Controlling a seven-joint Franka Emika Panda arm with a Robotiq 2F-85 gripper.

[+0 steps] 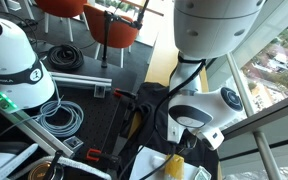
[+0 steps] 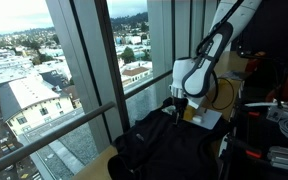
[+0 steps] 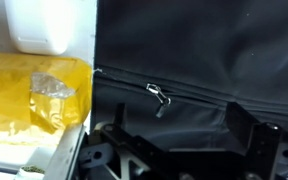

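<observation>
Black fabric with a long zipper fills most of the wrist view, and a small metal zipper pull lies on its seam near the middle. My gripper is open at the bottom of that view. Its two dark fingers stand wide apart, with the pull between and beyond them and nothing held. In exterior view 2 the black fabric lies rumpled on the table beneath the white arm. How high the fingertips are above the cloth cannot be judged.
A yellow packet lies on a white surface left of the fabric, close to the left finger; its yellow also appears in exterior view 1. Tall windows border the table's far side. Coiled grey cable lies to the left.
</observation>
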